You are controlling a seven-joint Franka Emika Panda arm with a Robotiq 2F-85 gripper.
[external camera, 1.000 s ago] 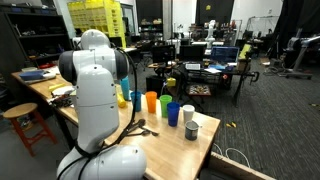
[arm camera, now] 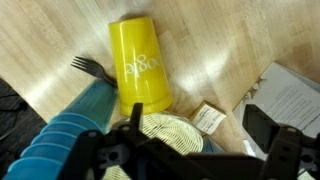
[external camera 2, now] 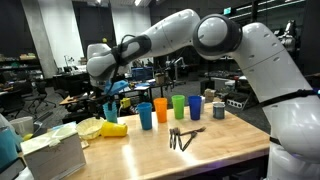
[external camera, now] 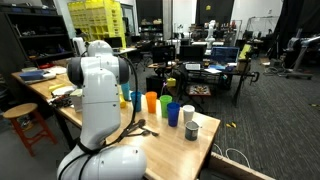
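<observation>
In the wrist view a yellow cup (arm camera: pixel 143 65) with white lettering lies on its side on the wooden table. Exterior view 2 also shows this yellow cup (external camera 2: pixel 114 129) lying down. My gripper stands open above the table, its two dark fingers wide apart. No object is held between them. Below and between the fingers are part of a round woven basket (arm camera: pixel 172 130) and a small light square piece (arm camera: pixel 208 117). The cup lies up and left of the gripper in the wrist view, apart from the fingers.
A stack of blue cups (arm camera: pixel 62 140) and a dark fork (arm camera: pixel 94 69) are close to the yellow cup. A white box (external camera 2: pixel 53 158) stands at the near left. Orange (external camera 2: pixel 160 111), green (external camera 2: pixel 179 107) and dark blue (external camera 2: pixel 195 105) cups stand farther along the table, with dark utensils (external camera 2: pixel 183 137) before them.
In exterior view 1 the arm's upper part has come down somewhat over the past second. The cups on the table stand where they were.
</observation>
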